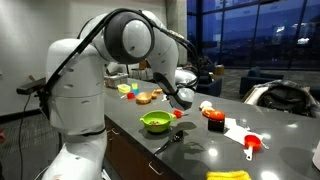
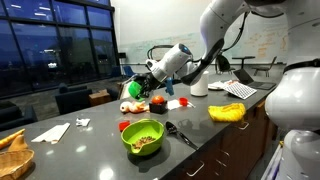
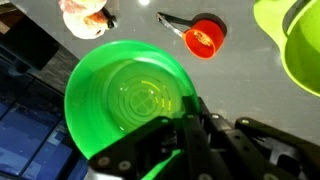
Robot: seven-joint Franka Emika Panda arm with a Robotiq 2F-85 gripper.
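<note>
A translucent green cup-like container (image 3: 130, 95) fills the left of the wrist view, its round opening facing the camera. My gripper is shut on its rim at the right side. In exterior view 2 the green container (image 2: 137, 86) hangs above the counter, beyond the lime-green bowl (image 2: 146, 136). That bowl (image 1: 157, 122) stands upright on the counter in exterior view 1, below and to the left of my gripper (image 1: 184, 100). The fingertips are too small to make out there.
A black ladle-like utensil (image 2: 181, 133) lies beside the bowl. A red cup-like piece (image 3: 205, 38) and a pale doll-like object (image 3: 86, 14) lie below my gripper. A yellow cloth (image 1: 228, 175) rests at the counter's front, near a red scoop (image 1: 252, 142). Bare counter shows between them.
</note>
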